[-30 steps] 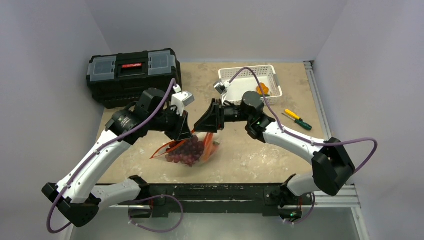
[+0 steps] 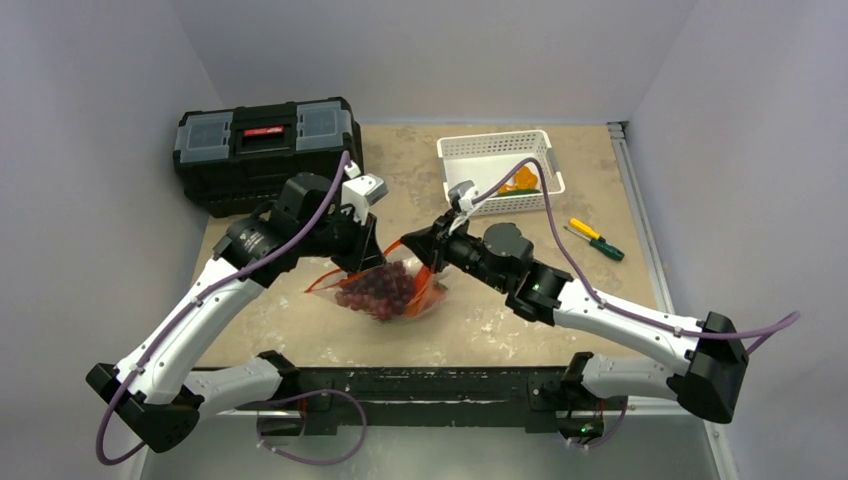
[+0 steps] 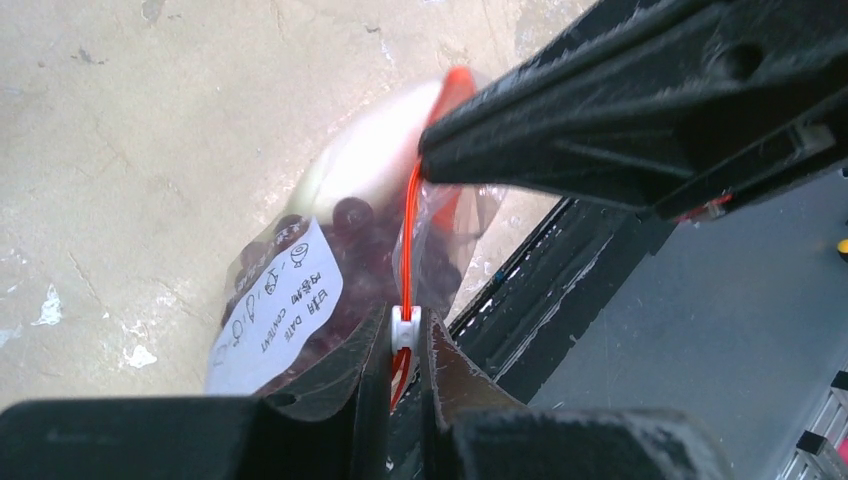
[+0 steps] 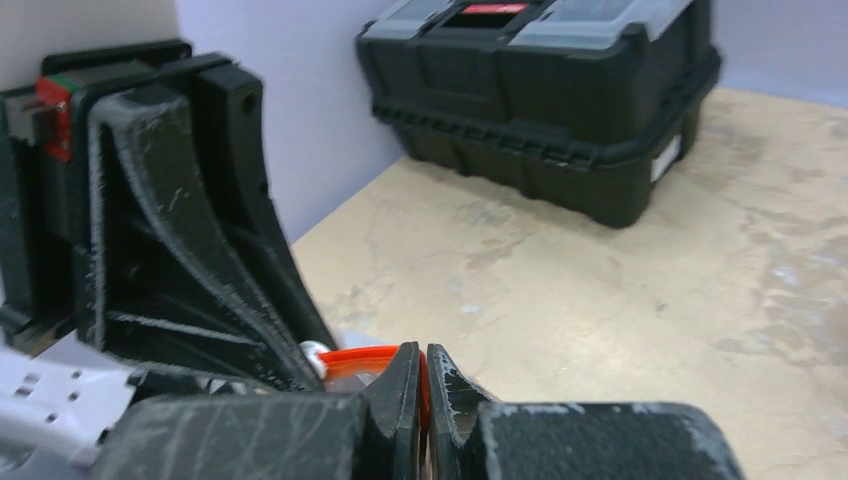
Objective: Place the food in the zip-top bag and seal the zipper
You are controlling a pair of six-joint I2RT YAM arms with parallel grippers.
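The clear zip bag (image 2: pixel 375 295) with red grapes, an orange item and a white item lies at the front middle, under both arms. My left gripper is shut on the bag's orange zipper edge, at its white slider (image 3: pixel 406 325). My right gripper is shut at the other stretch of the orange zipper, which runs taut between the two grippers; whether the edge lies between its fingertips or just behind them is hard to tell.
A black toolbox (image 2: pixel 265 155) stands at the back left. A white basket (image 2: pixel 470 145) with orange and green items is at the back right, with screwdrivers (image 2: pixel 600 243) to its right. Walls border both sides.
My right arm has turned and swung lower toward the front, its fingertips now at the zipper. The bag's edge is raised slightly between the grippers. My left arm has shifted slightly.
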